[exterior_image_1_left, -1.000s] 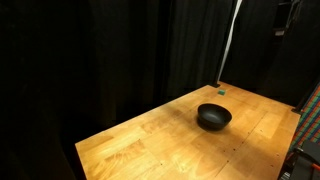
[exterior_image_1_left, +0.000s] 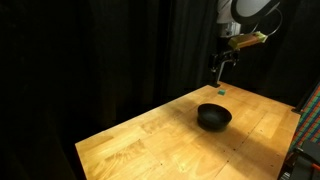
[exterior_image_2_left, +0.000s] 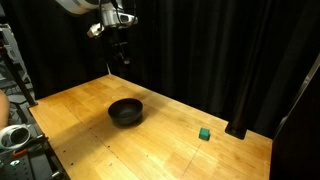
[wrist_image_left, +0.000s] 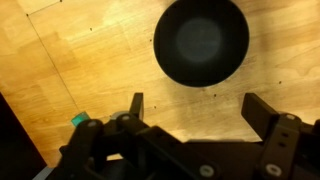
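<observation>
A black round bowl (exterior_image_1_left: 213, 117) stands upright on the wooden table, and from above in the wrist view the bowl (wrist_image_left: 201, 42) looks empty. The small green block (exterior_image_2_left: 204, 134) lies on the tabletop well apart from it; in the wrist view the block (wrist_image_left: 79, 118) shows at the lower left, partly hidden by the gripper. High over the table hangs my gripper, its fingers (wrist_image_left: 137, 106) spread wide. Only bare wood shows between them, and the gripper touches neither object.
The wooden table (exterior_image_1_left: 140, 150) has wide free room around both objects. Black curtains (exterior_image_1_left: 100, 60) hang behind it. A dark stand base (exterior_image_2_left: 236, 130) sits by the table's back edge, near the block in the second exterior view.
My arm has come down and leftward into the first exterior view, from the upper right edge to above the table's far end. Bowl and green block have stayed put.
</observation>
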